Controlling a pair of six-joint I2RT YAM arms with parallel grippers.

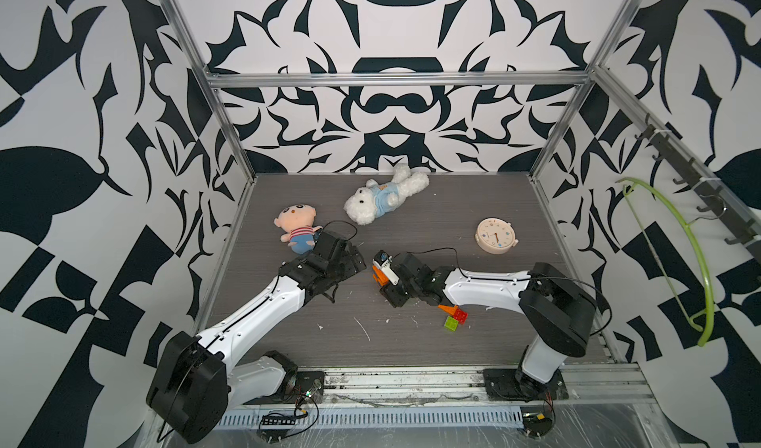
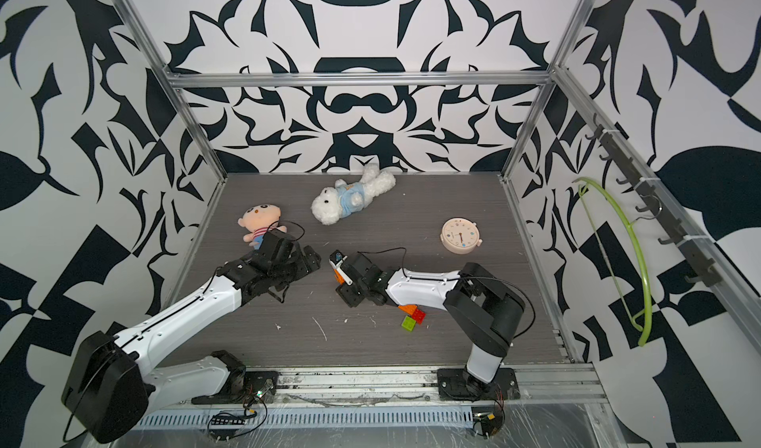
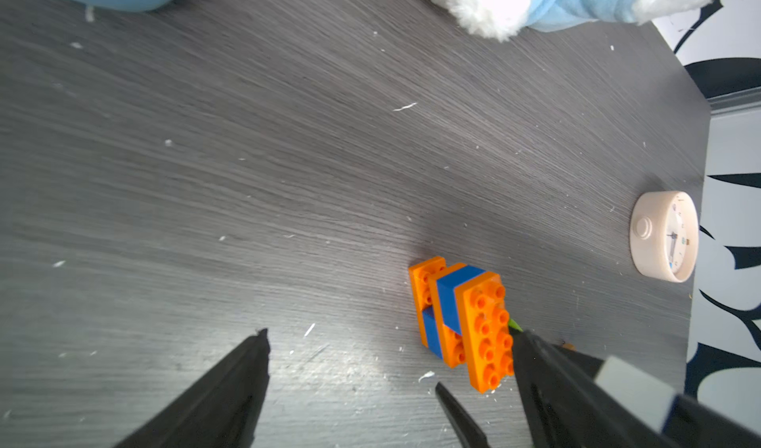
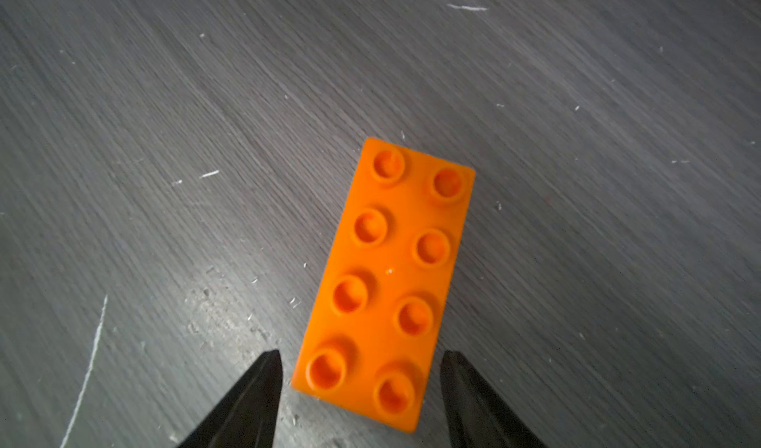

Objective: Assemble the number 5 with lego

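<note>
A stacked piece of orange and blue bricks [image 3: 485, 333] stands on the table in the left wrist view, to the right of middle. In the right wrist view only its orange studded face [image 4: 388, 269] shows. My right gripper is part open, one finger on each side of that face's near end, with narrow gaps visible. My left gripper is wide open with nothing gripped; its right finger overlaps the stack's lower right in view. In front of the right arm lie a red brick [image 1: 462, 318], a green brick [image 1: 451, 323] and an orange brick [image 1: 448, 310].
A plush doll [image 1: 298, 227] and a white plush bear [image 1: 386, 196] lie at the back. A round clock [image 1: 495, 235] stands at the back right. Clear table lies left of and behind the stack. The two grippers are close together.
</note>
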